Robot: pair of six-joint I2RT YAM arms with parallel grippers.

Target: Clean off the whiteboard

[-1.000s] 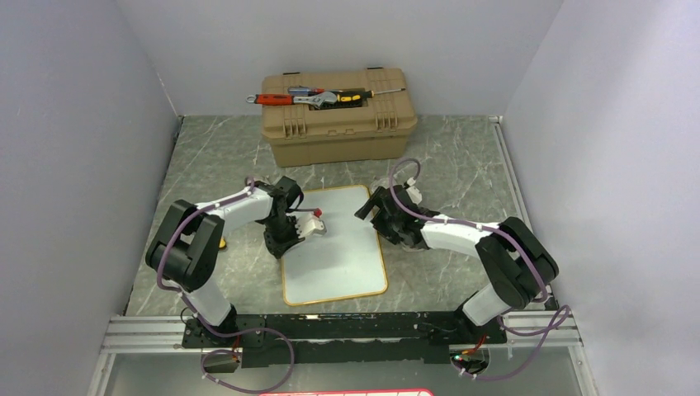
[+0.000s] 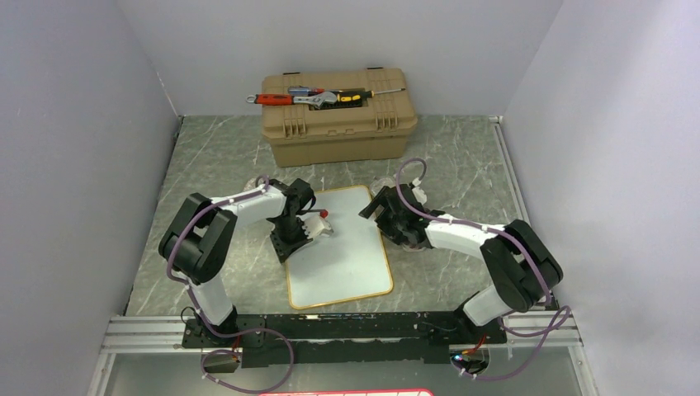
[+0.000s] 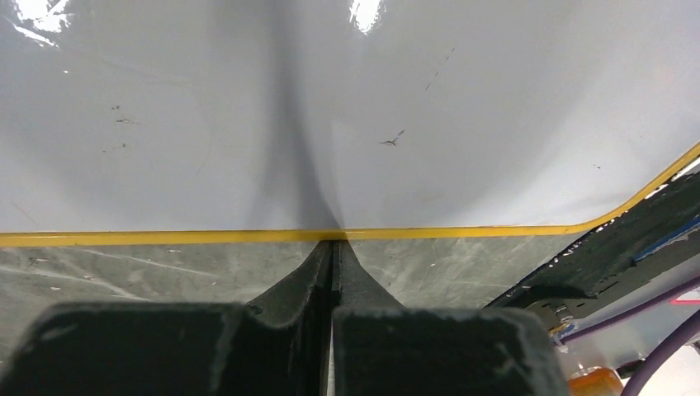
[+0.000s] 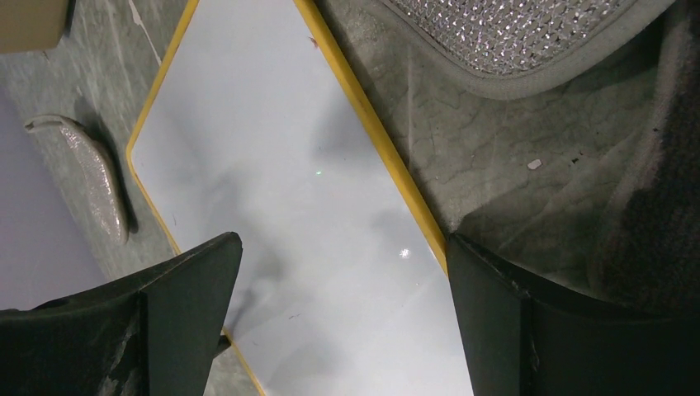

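Note:
The whiteboard (image 2: pixel 351 256), white with a yellow rim, lies on the grey table between the arms. At its left edge my left gripper is shut on the rim, fingertips meeting the yellow border. Small dark marks (image 3: pixel 392 141) show on the white surface in the left wrist view. My right gripper stands open over the board's right side, nothing held; one of its fingers (image 4: pixel 487 289) is beside the yellow edge. No eraser can be made out for certain.
A tan toolbox (image 2: pixel 342 132) with tools on its lid stands behind the board. Grey mesh-faced cloth (image 4: pixel 520 33) lies right of the board, and another grey curved piece (image 4: pixel 95 177) beyond its far side. Open table (image 2: pixel 462 153) shows at the back right.
The whiteboard has shifted slightly right and toward the front, with my left gripper moving along at its edge. My right gripper has moved a little to the right and remains open.

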